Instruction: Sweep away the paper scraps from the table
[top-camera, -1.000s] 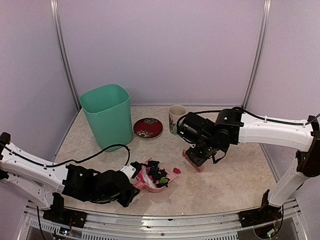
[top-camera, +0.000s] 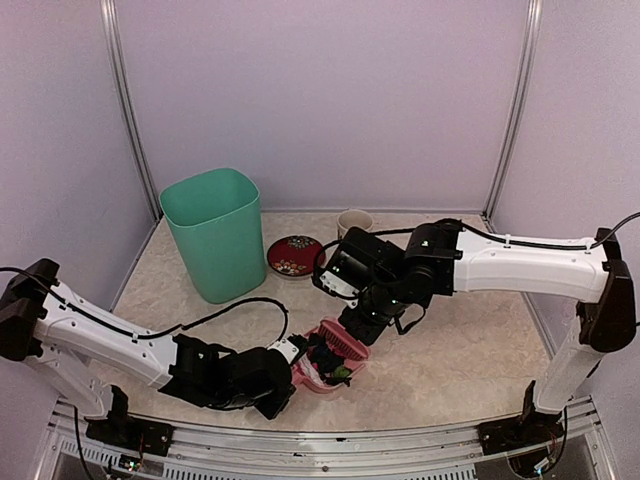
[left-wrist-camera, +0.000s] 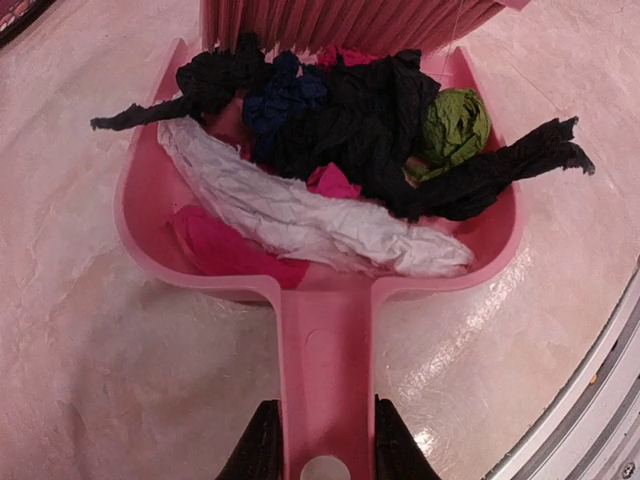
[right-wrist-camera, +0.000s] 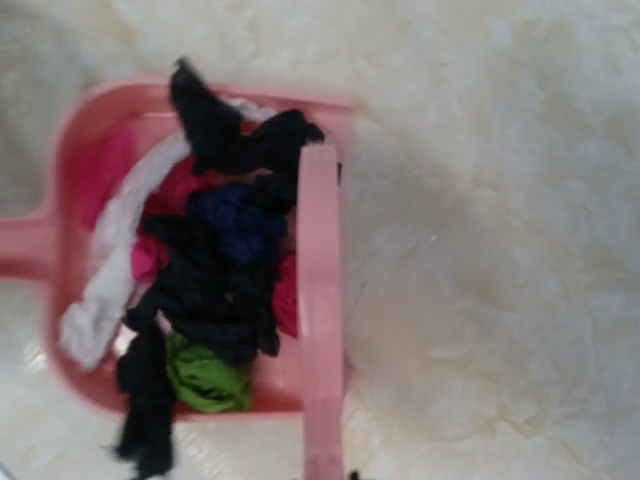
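Note:
A pink dustpan (left-wrist-camera: 140, 235) lies on the table, full of crumpled scraps: a long white scrap (left-wrist-camera: 300, 215), several black ones, a navy one (right-wrist-camera: 238, 222), a green one (right-wrist-camera: 207, 375) and magenta ones. Some black ends hang over its sides. My left gripper is shut on the dustpan's handle (left-wrist-camera: 325, 370). At the pan's open edge stands a pink brush (left-wrist-camera: 350, 22), its bristles against the mouth. My right gripper (top-camera: 362, 332) is shut on the brush; in the right wrist view only the brush's back (right-wrist-camera: 320, 230) shows clearly. A magenta scrap (right-wrist-camera: 285, 295) sits beside the brush, inside the mouth.
A tall teal bin (top-camera: 215, 240) stands at the back left. Beside it is a dark red plate (top-camera: 295, 256), with a white cup (top-camera: 353, 221) behind the right arm. The table on the right (top-camera: 450, 360) looks clear of scraps.
The brush has moved left up to the dustpan, and the loose magenta scrap between them has gone into its mouth. The dustpan and left arm have shifted slightly right.

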